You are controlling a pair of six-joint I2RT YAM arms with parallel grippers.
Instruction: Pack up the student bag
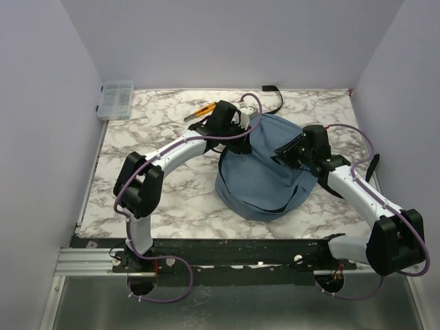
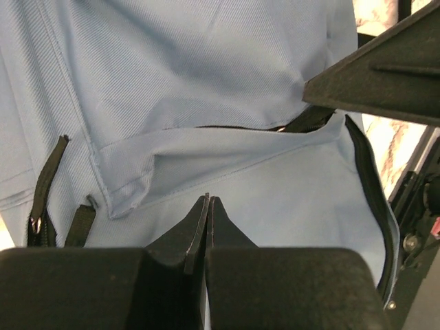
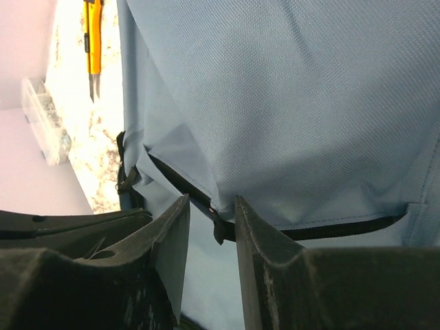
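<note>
The blue-grey student bag point(image 1: 251, 180) lies on the marble-patterned table, a dark zip opening curving along its near side. Over its upper left part is my left gripper, its fingers pressed together above the cloth with nothing showing between them. My right gripper hangs over the bag's middle with its fingers apart. A dark zip pull point(image 3: 218, 228) appears in the gap between those fingers; contact with it cannot be made out. Both grippers are close together, and the right one's dark finger point(image 2: 371, 79) juts into the left wrist view.
An orange-handled tool point(image 1: 201, 111) lies behind my left arm, with a pale object point(image 1: 247, 110) near the bag's top. A clear plastic box point(image 1: 115, 100) stands at the back left corner. Black straps point(image 1: 274, 96) stick out behind the bag. Table space at the left is free.
</note>
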